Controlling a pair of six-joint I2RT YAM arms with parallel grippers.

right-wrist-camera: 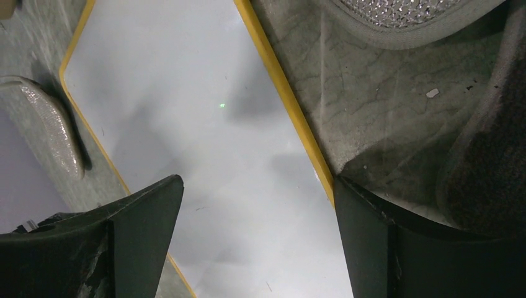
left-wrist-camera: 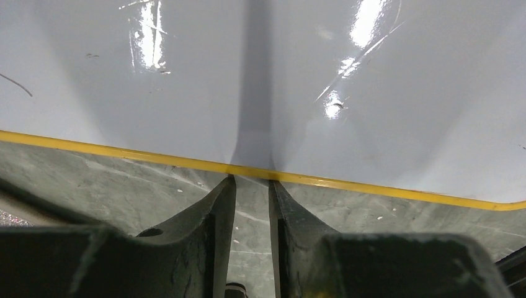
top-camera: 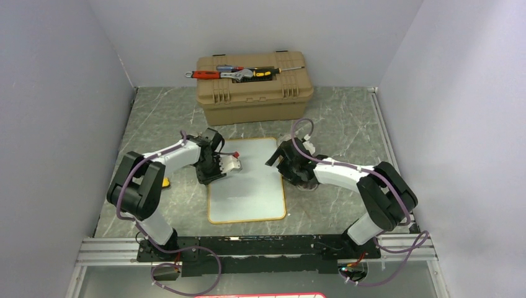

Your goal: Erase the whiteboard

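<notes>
The yellow-edged whiteboard lies flat on the grey surface, mostly bare. A thin dark line shows on it in the left wrist view, and a few tiny marks in the right wrist view. At the board's left edge is my left gripper, its fingertips close to the yellow rim; a narrow gap between them makes it open, with nothing seen held. My right gripper stands partly open at the opposite edge. One fingertip is by the rim and the other is over the board. No eraser can be made out for sure.
Grey-rimmed mesh pads lie beside the board, one partly under my right arm. Something yellow sits left of the board, partly behind my left arm. A tan toolbox with tools on top stands behind. The surface at far right is clear.
</notes>
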